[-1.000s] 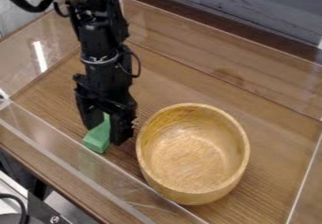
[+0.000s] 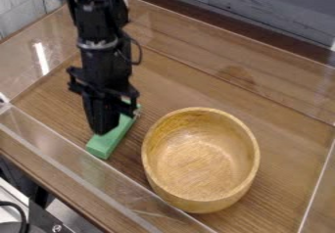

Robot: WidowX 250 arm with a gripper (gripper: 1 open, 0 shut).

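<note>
My black gripper [image 2: 102, 112] hangs at the left of centre, its fingers over the upper end of a green rectangular block [image 2: 112, 137] lying on the wooden surface. The gripper looks shut, with nothing visible between its fingers; whether it touches the block is unclear. A large tan oval bowl [image 2: 199, 159] sits to the right of the block.
The wooden table [image 2: 236, 70] is clear behind and right of the bowl. A clear strip or edge runs along the front left, with a dark cable at the lower left corner. A wall stands at the back.
The gripper has moved up and back, uncovering more of the green block, which now shows farther right. The bowl looks unchanged.
</note>
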